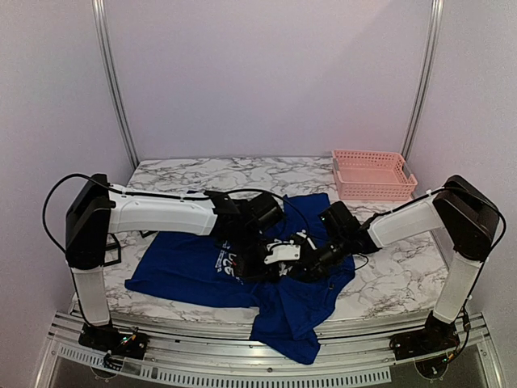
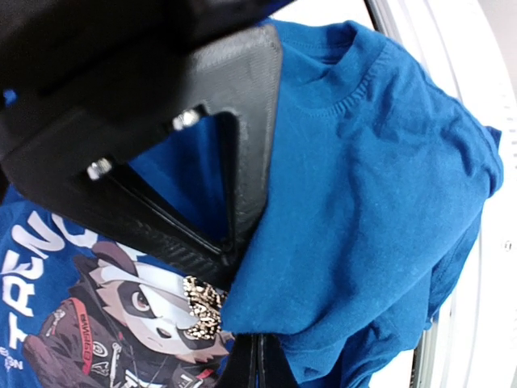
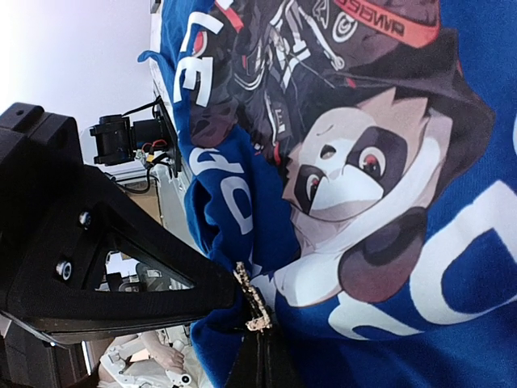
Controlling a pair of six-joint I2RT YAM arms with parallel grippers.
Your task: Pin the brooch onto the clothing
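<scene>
Blue clothing (image 1: 194, 275) with a panda print (image 3: 339, 178) is spread on the marble table, partly bunched. A glittery gold-and-black brooch shows beside a fold of the blue fabric; in the right wrist view the brooch (image 3: 252, 295) appears edge-on. My left gripper is shut at the fold, just right of the brooch; whether cloth is between its fingers is unclear. My right gripper is shut at the brooch's lower end, its tips partly hidden; what lies between them cannot be made out. The two grippers meet over the middle of the clothing.
A pink basket (image 1: 373, 190) stands at the back right. Bare marble (image 1: 226, 170) lies along the back and at the right. The metal table rail runs along the front, with part of the clothing hanging over it.
</scene>
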